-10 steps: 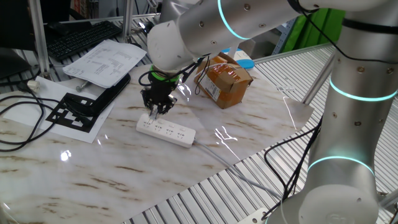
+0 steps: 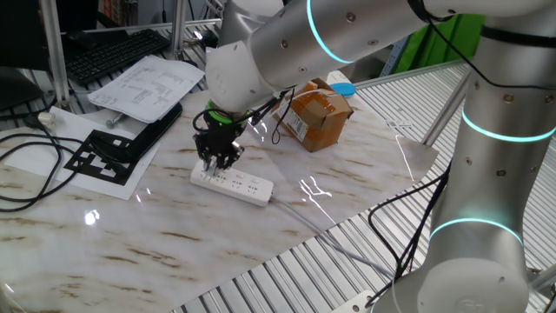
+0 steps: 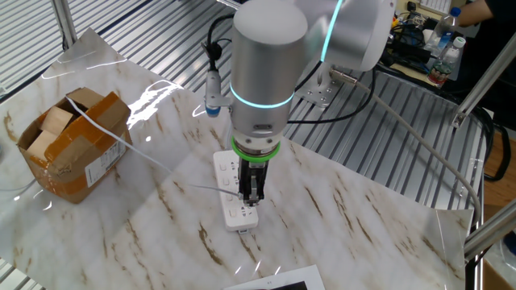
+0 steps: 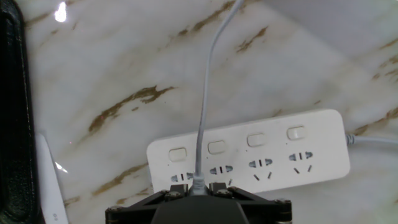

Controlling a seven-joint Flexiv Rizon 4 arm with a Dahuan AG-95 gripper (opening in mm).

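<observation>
A white power strip with a row of sockets and switches lies on the marbled table. In the wrist view my gripper is shut on a grey plug, whose thin cable runs off towards the top. The plug is over the strip's left part, near the socket farthest from the strip's own cord. From outside, the gripper points down at that end of the strip. My fingers hide the plug's front, so how it sits against the socket holes cannot be told.
A torn cardboard box stands on the table, with the thin cable passing over it. A printed marker sheet, a black object and papers lie on the far side. Clear tabletop surrounds the strip's front.
Over the last second my gripper has come down slightly, closer to the end of the power strip. The strip and the box have stayed in place.
</observation>
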